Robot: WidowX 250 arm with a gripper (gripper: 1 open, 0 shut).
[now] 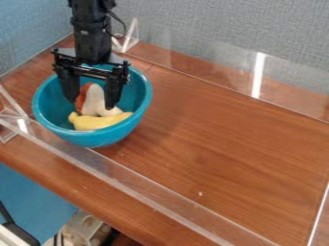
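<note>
A teal bowl (pixel 91 135) sits at the left of the wooden table, holding a yellow banana-shaped item (pixel 103 121) and a red and white mushroom-shaped toy (pixel 80 97). My black gripper (pixel 90 96) reaches down into the bowl from above, its two dark fingers over the pale and red objects. The fingers stand apart; whether they touch either object is hard to tell.
Bare wooden table (pixel 225 144) fills the middle and right. Clear strips run along the table's front and back edges. A textured wall rises behind, and some equipment lies below the front edge at lower left.
</note>
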